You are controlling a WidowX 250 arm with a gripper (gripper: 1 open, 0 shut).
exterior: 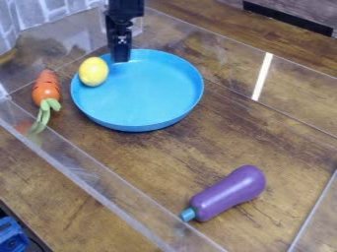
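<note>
A yellow egg-shaped object [94, 71] rests in the left part of a round blue plate [158, 103]. Just above and behind it is the black gripper [116, 53], its fingers open and apart from the yellow object, near the plate's back rim. An orange toy carrot [47, 91] with a green top lies left of the plate. A purple toy eggplant [231, 192] lies at the lower right.
Clear plastic walls border the wooden surface [158, 167]. A blue object [11, 236] shows at the bottom-left corner. The middle and right of the surface are largely bare.
</note>
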